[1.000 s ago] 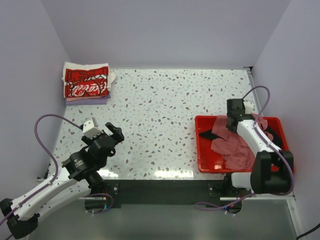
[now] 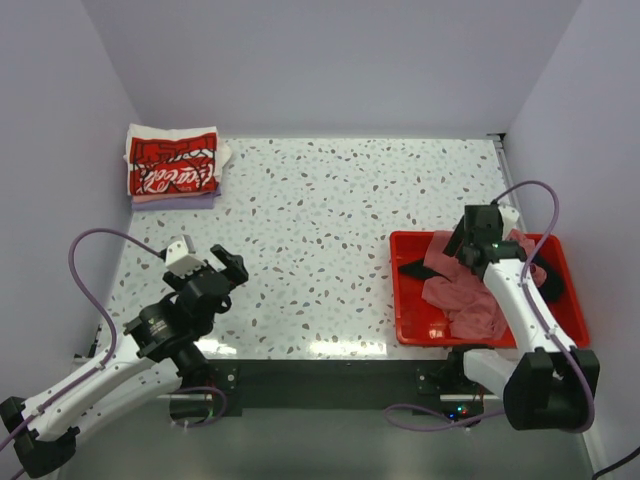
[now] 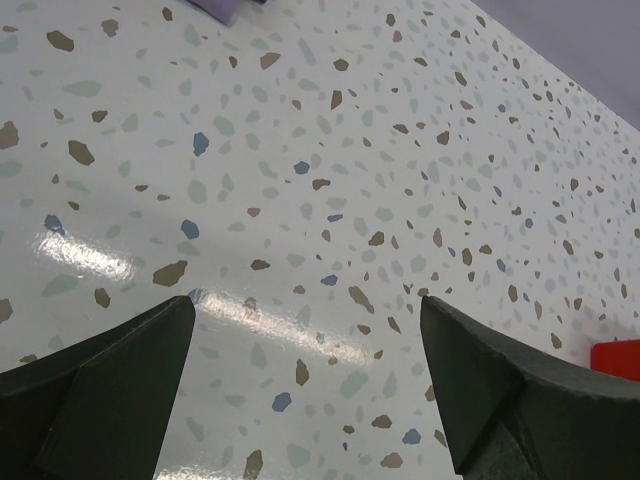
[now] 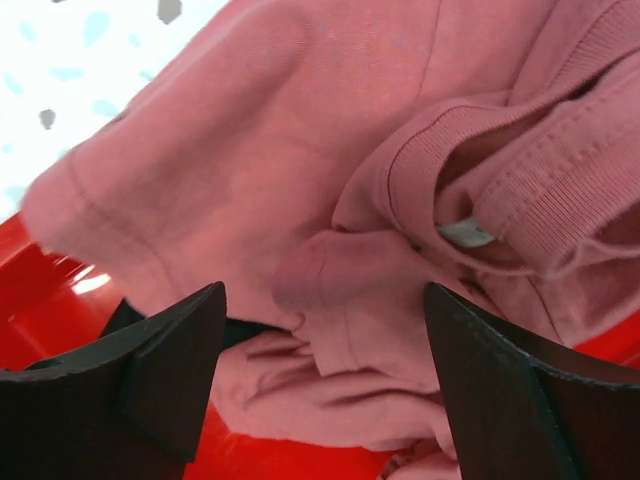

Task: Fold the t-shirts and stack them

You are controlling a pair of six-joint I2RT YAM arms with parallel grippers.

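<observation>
A red bin (image 2: 420, 320) on the right of the table holds crumpled pink T-shirts (image 2: 460, 300) and some dark cloth (image 2: 420, 270). My right gripper (image 2: 470, 235) is over them; in the right wrist view its open fingers hang above pink fabric (image 4: 200, 180). At the left rear lies a stack of folded shirts (image 2: 172, 165), a red Coca-Cola print on top, white, pink and purple beneath. My left gripper (image 2: 228, 260) hangs open and empty over the front-left of the table.
The middle of the speckled table (image 2: 300, 240) is clear. Grey walls close it in at the back and both sides.
The right arm moved right and toward the front. The left arm and the stack have not moved.
</observation>
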